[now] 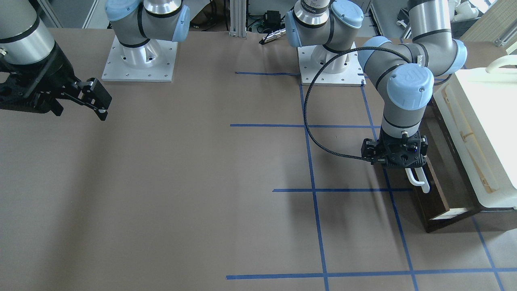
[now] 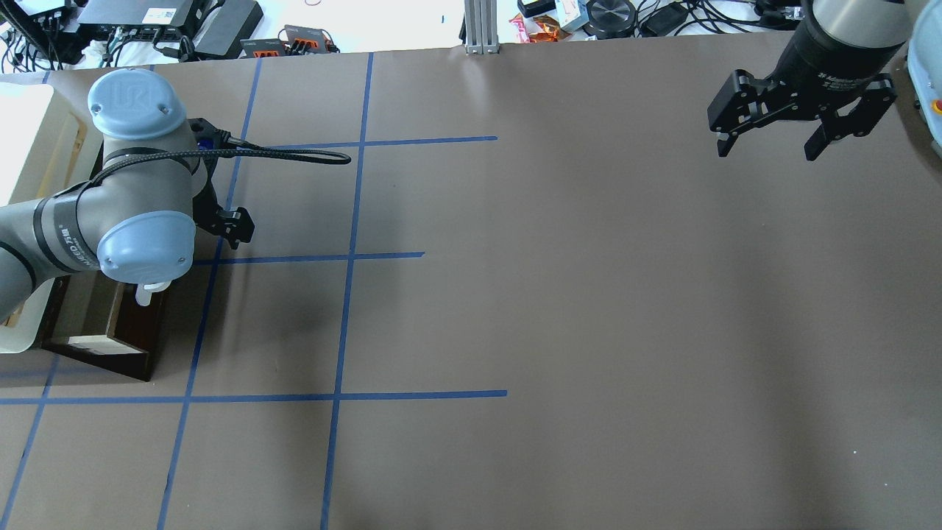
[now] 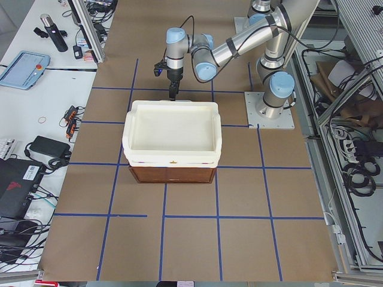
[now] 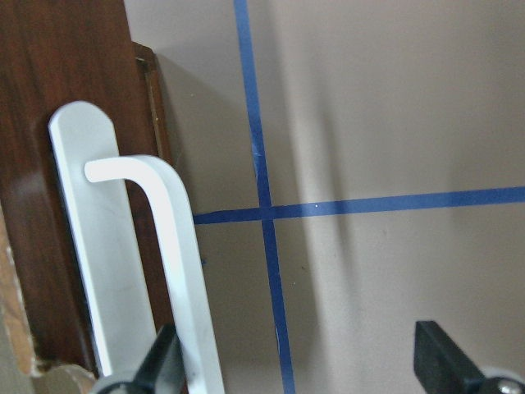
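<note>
My gripper (image 1: pixel 393 154) is at the white handle (image 4: pixel 187 271) on the front of a dark wooden drawer (image 1: pixel 436 196), which stands partly out of a dark box under a white bin (image 3: pixel 171 134). In the left wrist view one finger is against the handle's bar and the other finger (image 4: pixel 443 361) is well apart over the bare table, so the fingers are open. The drawer's visible interior (image 2: pixel 93 318) is light wood.
The taped table (image 1: pixel 203 184) is clear to the side the drawer faces. Another black gripper (image 2: pixel 799 115) hangs at the far side, and other arm bases stand along the back.
</note>
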